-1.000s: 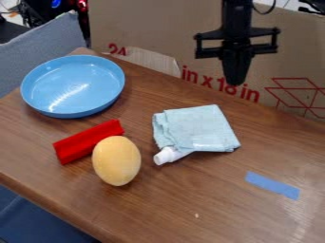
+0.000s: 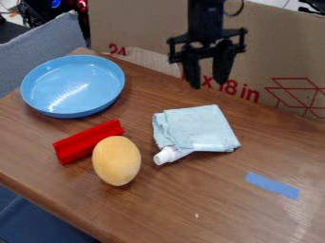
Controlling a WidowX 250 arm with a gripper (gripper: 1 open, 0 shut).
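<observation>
The black gripper (image 2: 207, 66) hangs high at the top centre, in front of the cardboard, above and behind a folded pale blue cloth (image 2: 197, 126); whether its fingers are open or shut is unclear. A white tube (image 2: 169, 156) sticks out from under the cloth's lower left edge. To the left lie a red block (image 2: 86, 141) and a yellow oval object (image 2: 117, 162). A blue plate (image 2: 72, 84) sits at the back left of the wooden table.
A cardboard wall (image 2: 286, 62) lines the back. A blue tape strip (image 2: 272, 185) is stuck on the table at right. The front and right of the table (image 2: 203, 214) are mostly bare. Grey fabric (image 2: 32, 43) borders the left.
The gripper has shifted left and slightly down over the last second. The objects on the table look unchanged.
</observation>
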